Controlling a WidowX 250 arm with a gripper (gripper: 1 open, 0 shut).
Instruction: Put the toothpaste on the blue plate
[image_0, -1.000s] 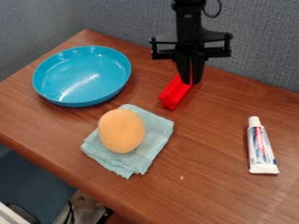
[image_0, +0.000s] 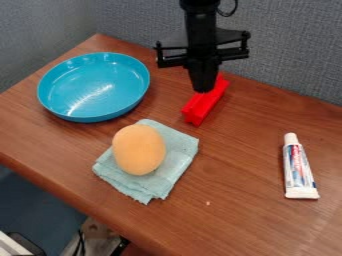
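Note:
The toothpaste (image_0: 299, 168) is a white tube with red and blue print, lying on the right of the table with its cap toward the back. At the back left sits the blue plate (image_0: 94, 87), with nothing on it. My black gripper (image_0: 203, 86) points down near the back, well to the left of the tube and to the right of the plate. It overlaps the upper part of a red block in the view. Whether its fingers are apart or together does not show clearly.
The red block (image_0: 197, 109) lies just below the gripper in the view. An orange round object (image_0: 139, 149) rests on a pale blue cloth (image_0: 158, 186) in front of the plate. Bare table lies between the cloth and the toothpaste. A grey wall (image_0: 301, 60) closes off the back.
My gripper has shifted left across the back of the table, toward the plate's side. The toothpaste, plate, red block and cloth have stayed in place.

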